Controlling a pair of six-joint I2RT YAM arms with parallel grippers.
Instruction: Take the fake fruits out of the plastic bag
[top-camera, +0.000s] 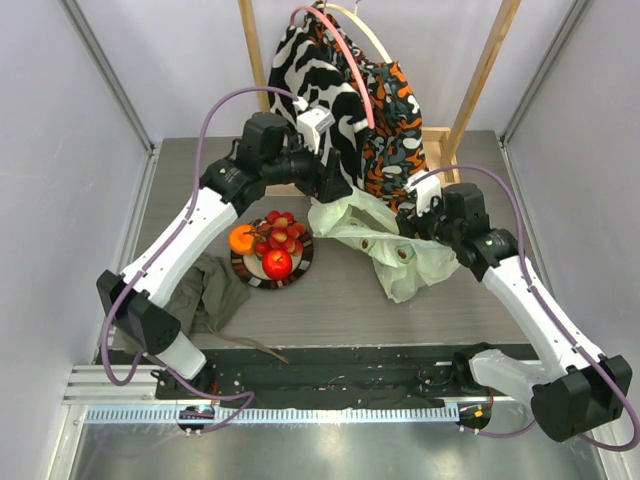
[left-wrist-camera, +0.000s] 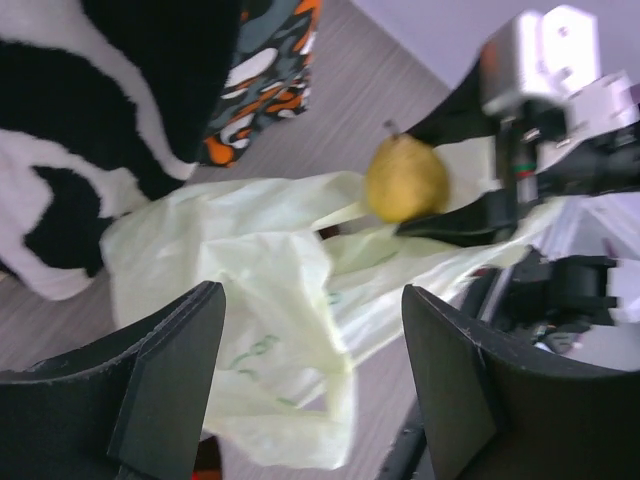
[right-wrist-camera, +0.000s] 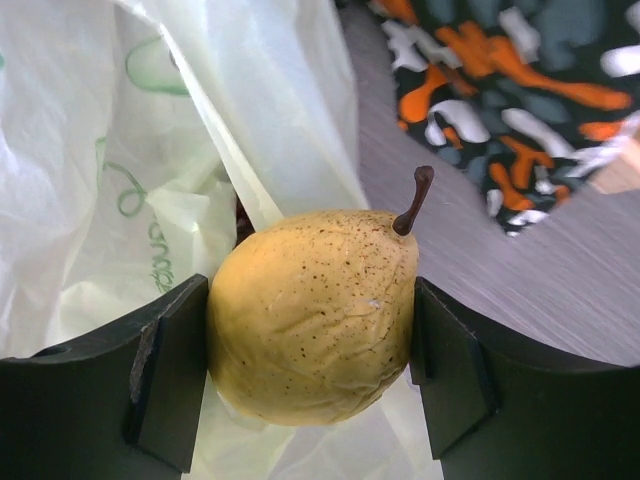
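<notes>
The plastic bag (top-camera: 400, 265) lies crumpled and open right of the middle. A yellow pear with a dark stem is gripped by my right gripper (top-camera: 420, 218), raised over the bag; the left wrist view also shows the pear (left-wrist-camera: 405, 180). My left gripper (top-camera: 325, 175) stands open above the bag's left end, its fingers spread in the left wrist view with nothing held.
A plate (top-camera: 258, 280) of red and orange fruit sits left of the bag. A grey cloth (top-camera: 205, 290) lies front left. Patterned clothes (top-camera: 390, 130) hang on a wooden rack at the back.
</notes>
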